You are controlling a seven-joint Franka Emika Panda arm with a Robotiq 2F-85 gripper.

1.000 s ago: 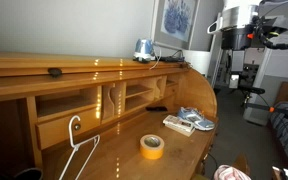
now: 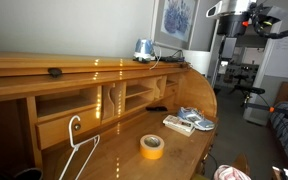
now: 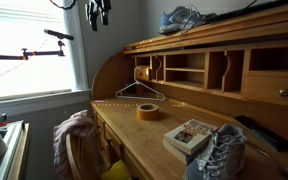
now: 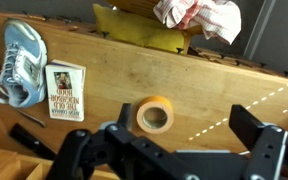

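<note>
High above the desk my gripper [image 2: 223, 72] hangs, open and with nothing between its fingers. In the wrist view the gripper spans wide, and the orange tape roll [image 4: 155, 115] shows far below, left of the middle of the gap. The roll [image 2: 152, 147] lies flat on the wooden desktop [image 3: 127, 121]. A book [image 4: 66, 91] rests on the desk beside a blue-grey sneaker [image 4: 23, 62]. A white hanger [image 3: 151, 84] leans at the other end of the desk.
Shelves and cubbies [image 2: 67, 102] line the back of the desk. A dark object [image 3: 262, 132] lies near them. Another shoe [image 3: 180, 18] sits on the top ledge. Below the front edge are a striped cloth [image 4: 202, 14] and something yellow [image 4: 139, 29]. Desktop around the roll is clear.
The arm has shifted slightly up and leftward in exterior view 1, still at the upper right. The roll, book, sneaker and hanger have stayed put.
</note>
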